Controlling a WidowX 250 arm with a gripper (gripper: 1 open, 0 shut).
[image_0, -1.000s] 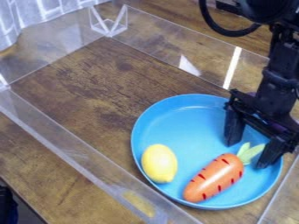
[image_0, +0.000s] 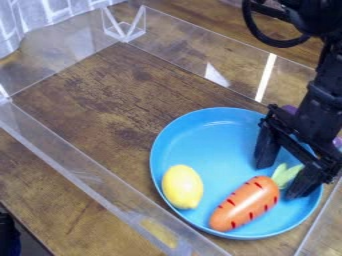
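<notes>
A blue plate (image_0: 201, 150) holds a yellow lemon (image_0: 183, 186) on its left and an orange carrot (image_0: 246, 203) with red marks and green leaves at the lower right. My black gripper (image_0: 286, 160) comes in from the right, over the right part of the plate beside the carrot's leaves. Its fingers stand apart, open, and I see nothing held between them.
Clear plastic walls run along the left and back of the wooden surface (image_0: 100, 100). The wood left of the plate is free. Something purple is partly hidden behind the arm at the right.
My arm and gripper have shifted very slightly at the right; the plate, lemon and carrot stay where they were.
</notes>
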